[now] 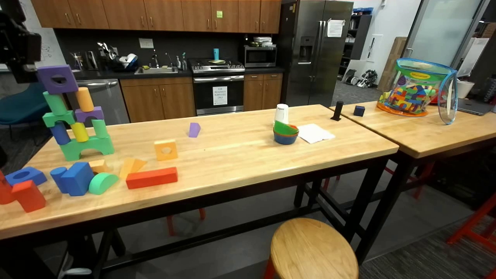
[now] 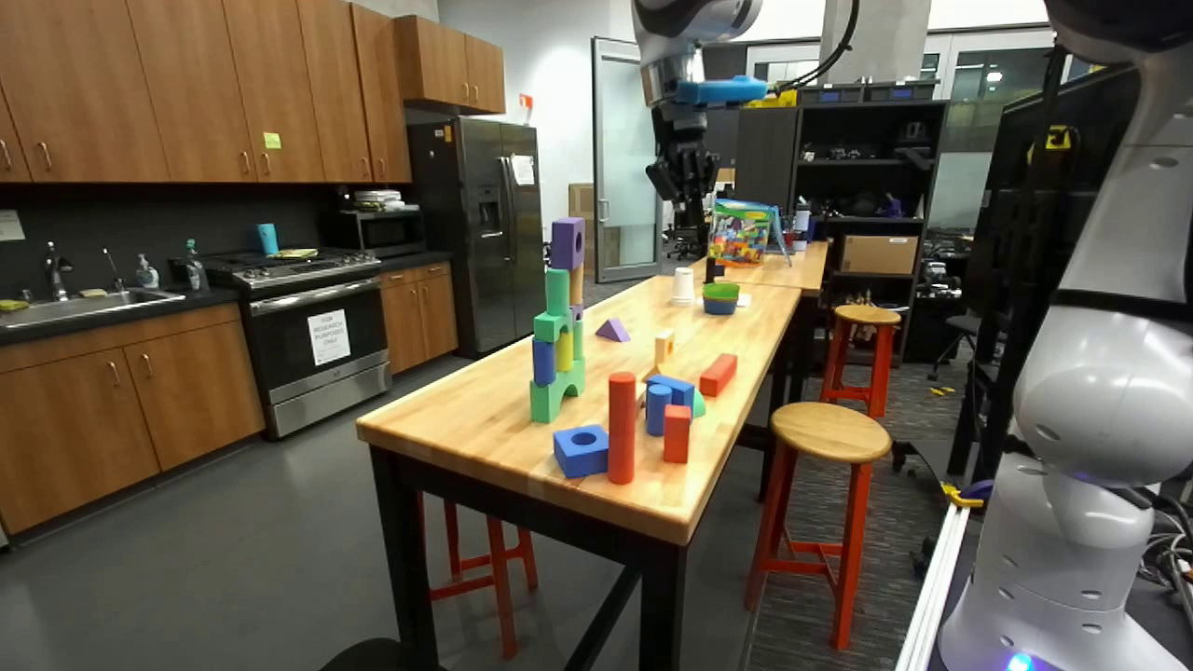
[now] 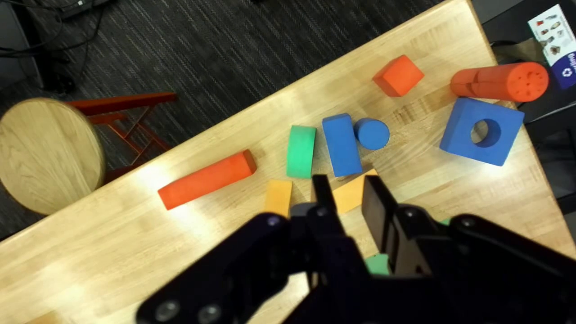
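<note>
My gripper is open, its two black fingers apart and nothing held between them. It hangs high over the table, seen in part at the upper left of exterior view 1. A block tower stands there: a green arch (image 1: 86, 148) at the base, blue and yellow cylinders, green and purple pieces, and a purple holed block (image 1: 57, 79) on top. In the wrist view the arm hides most of the tower. Loose on the table lie a red bar (image 3: 208, 180), a green half-round (image 3: 300, 151), a blue block (image 3: 342, 145) and a blue cylinder (image 3: 371, 133).
A blue holed block (image 3: 482, 131) and a tall red cylinder (image 2: 622, 429) sit near the table's end. Stacked bowls (image 1: 285, 133), a white cup (image 1: 281, 114) and a paper sheet (image 1: 315, 133) occupy the far part. Much of the table's middle is bare.
</note>
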